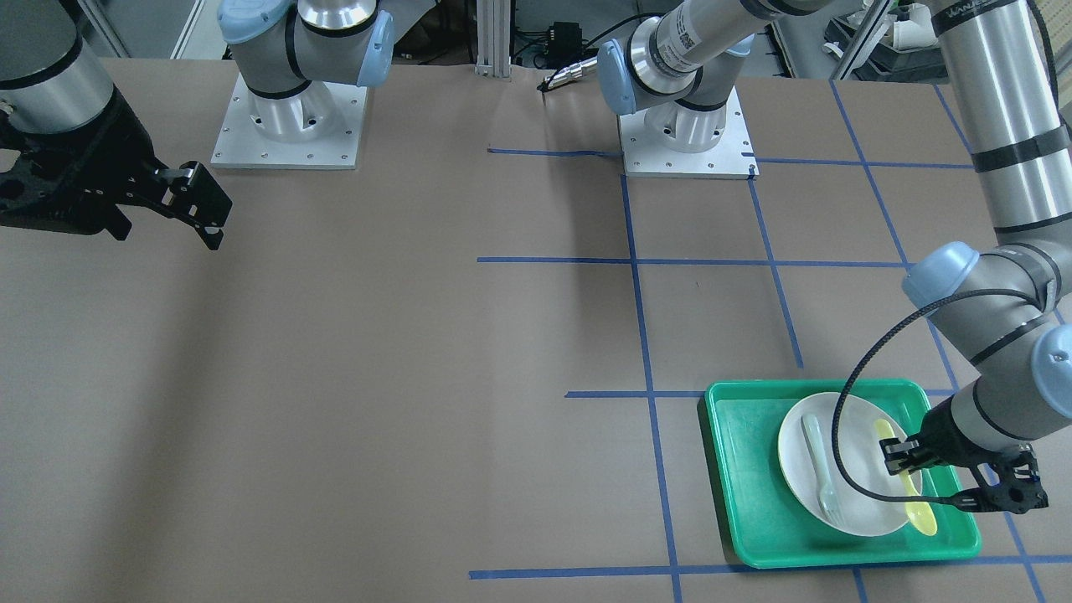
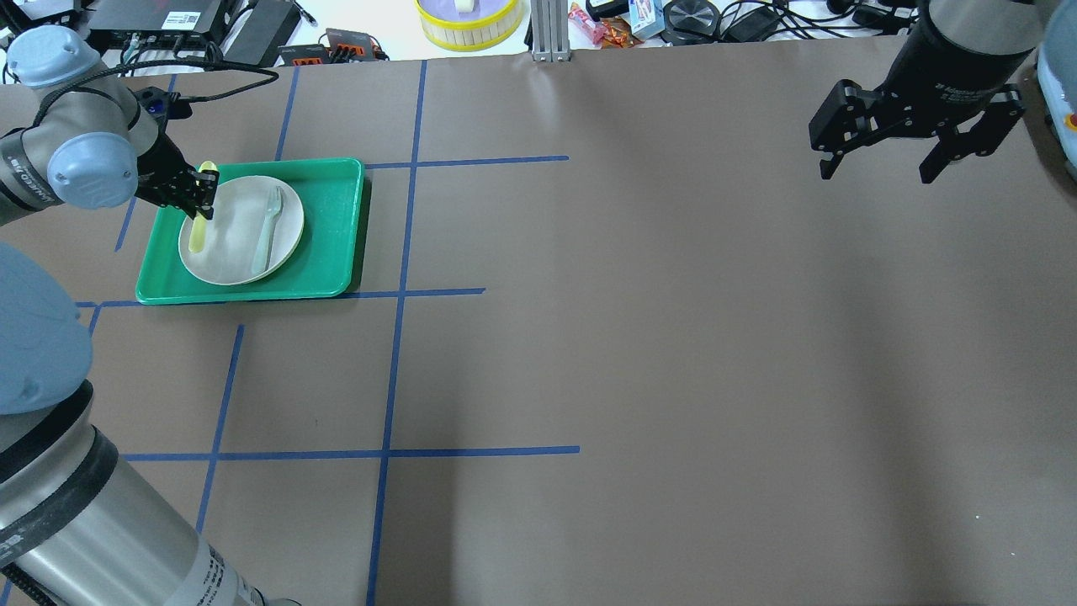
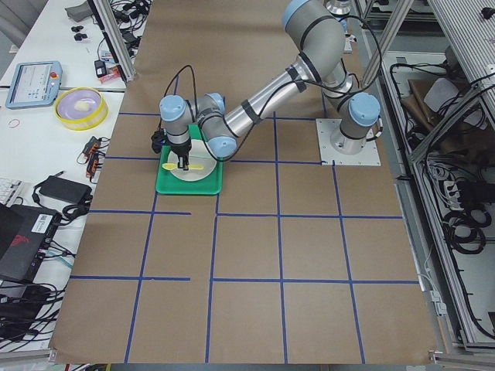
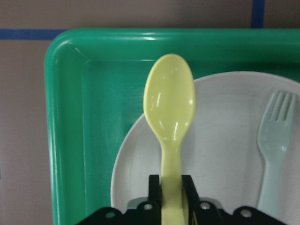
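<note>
My gripper is shut on the handle of a pale yellow spoon [image 4: 168, 98], over the edge of a white plate [image 4: 220, 131] in a green tray [image 4: 65, 117]. A pale fork [image 4: 274, 140] lies on the plate. In the front view the spoon [image 1: 919, 517] reaches over the plate's edge toward the tray's corner; the arm's cable crosses in front of the plate.
Another black gripper [image 1: 196, 206] hangs at the left of the front view, away from the tray. Further arm bases stand at the back. The tabletop [image 1: 352, 382] left of the tray is clear, marked with blue tape on the right part.
</note>
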